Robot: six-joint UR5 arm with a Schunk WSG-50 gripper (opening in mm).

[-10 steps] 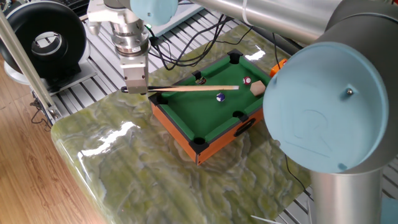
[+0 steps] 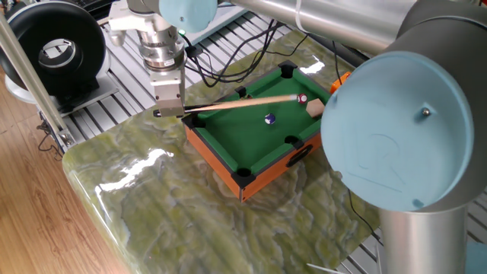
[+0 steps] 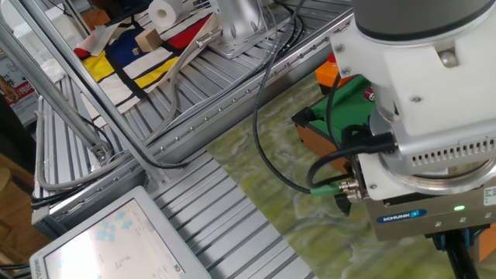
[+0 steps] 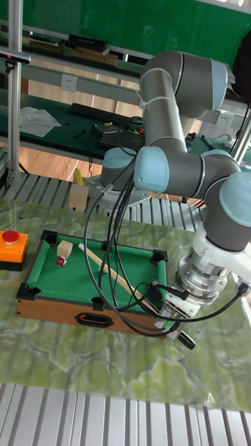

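Observation:
A small pool table (image 2: 240, 141) with green cloth and wooden sides stands on the marbled surface. My gripper (image 2: 170, 113) is over its left corner, shut on the dark butt of a wooden cue (image 2: 243, 103), which reaches across the cloth. In exterior view 1 the cue's pale tip appears right beside the red ball (image 2: 302, 99); actual contact cannot be told. A wooden block (image 2: 315, 108) rests close to that ball. The dark blue ball (image 2: 270, 119) lies nearer the middle. Exterior view 3 shows the cue (image 4: 118, 281) slanting past hanging cables, with the red ball (image 4: 61, 261) by the block.
An orange box with a red button (image 4: 10, 245) stands beside the pool table's far end. Black cables (image 4: 100, 260) hang in front of the cloth in exterior view 3. Open marbled surface (image 2: 144, 205) lies in front of the pool table.
The gripper has shifted slightly right with the cue. The cue's tip has moved right and a little up in the view, closing on the red ball. Both balls and the block look unmoved.

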